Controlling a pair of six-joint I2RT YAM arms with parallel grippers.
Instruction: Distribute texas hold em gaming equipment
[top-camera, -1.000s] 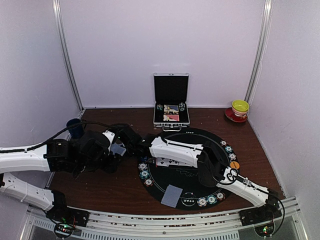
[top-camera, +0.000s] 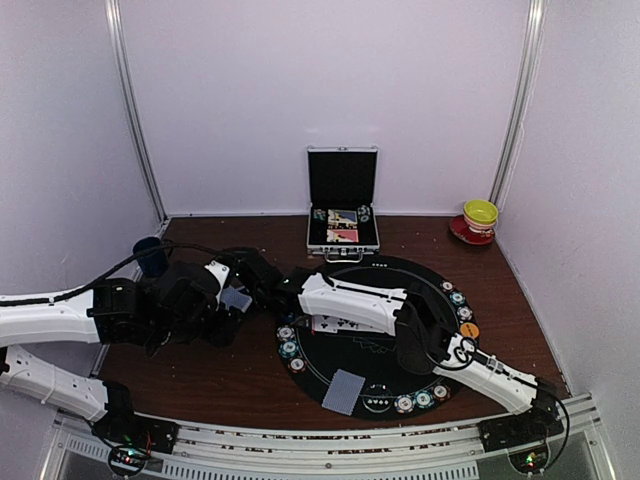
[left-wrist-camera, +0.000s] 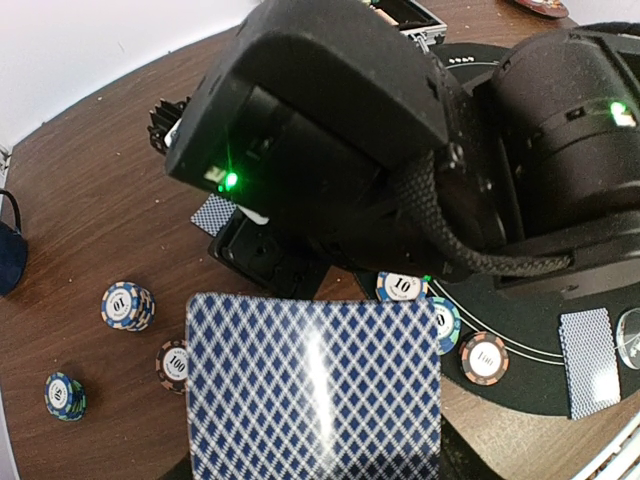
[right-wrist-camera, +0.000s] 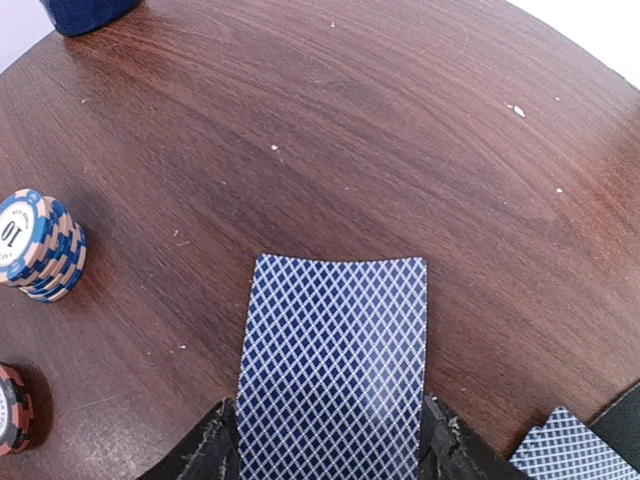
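Observation:
In the left wrist view my left gripper is shut on blue-patterned playing cards (left-wrist-camera: 312, 385), back face showing; how many is unclear. My right gripper is shut on a blue-backed card (right-wrist-camera: 335, 350), above the brown wood in the right wrist view; whether it touches the table cannot be told. From above, the two arms meet left of the round black poker mat (top-camera: 395, 262), and both fingertips are largely hidden. One blue-backed card lies at the mat's front edge. Several chips (top-camera: 423, 399) sit around its rim.
Chip stacks (left-wrist-camera: 127, 305) stand on bare wood at the left. An open silver case (top-camera: 343, 250) sits at the back, yellow and red bowls (top-camera: 480, 214) at the right, a dark blue cup (top-camera: 151, 258) at the left. The right arm crosses the mat, hiding part of it.

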